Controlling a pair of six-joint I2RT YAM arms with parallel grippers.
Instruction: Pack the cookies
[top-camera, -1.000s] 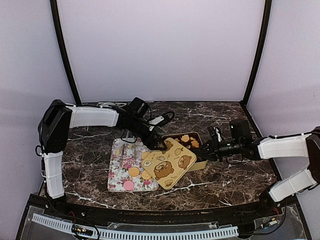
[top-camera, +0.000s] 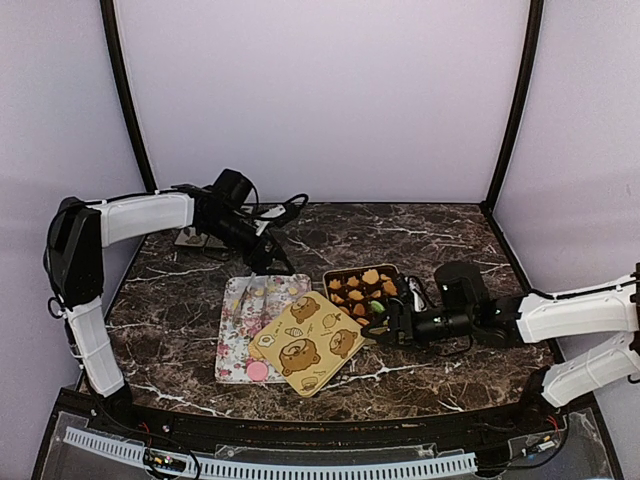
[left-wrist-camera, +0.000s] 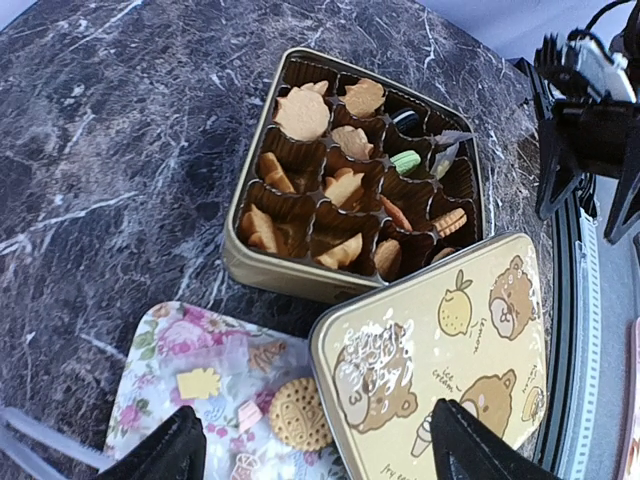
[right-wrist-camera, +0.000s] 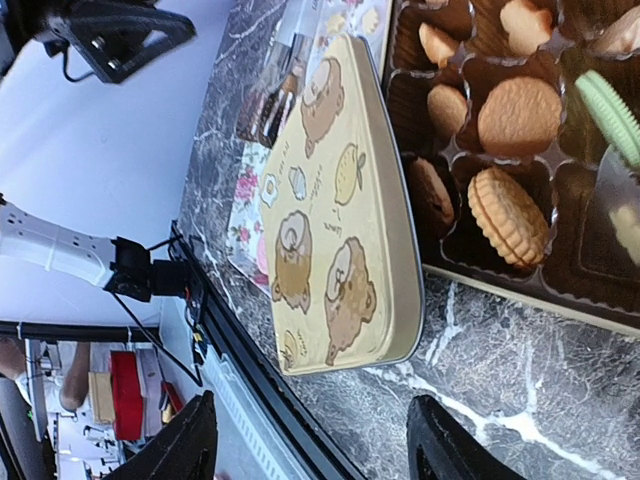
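Observation:
The cream lid (top-camera: 310, 345) with bear drawings lies face up, partly over the floral mat (top-camera: 235, 330), beside the cookie tin (top-camera: 360, 278). Cookies fill many compartments of the open tin; in the right wrist view, a round ridged cookie (right-wrist-camera: 508, 215) and a green stick (right-wrist-camera: 608, 108) show inside. A round cookie (left-wrist-camera: 300, 413) lies on the mat against the lid's edge. My left gripper (top-camera: 272, 268) hovers above the mat's far side, open and empty. My right gripper is open too, near the lid's right corner, nothing between its fingers.
A pink round cookie (top-camera: 257, 371) and a yellow square piece (left-wrist-camera: 198, 383) sit on the mat. Clear-ended utensils (right-wrist-camera: 280, 100) lie near the mat's far side. Dark marble table (top-camera: 430, 225) is free behind the tin.
The lid has come off the tin's near-left part and moved left and nearer; the right gripper no longer holds it. My left gripper has drawn back left; the right one has shifted left and nearer.

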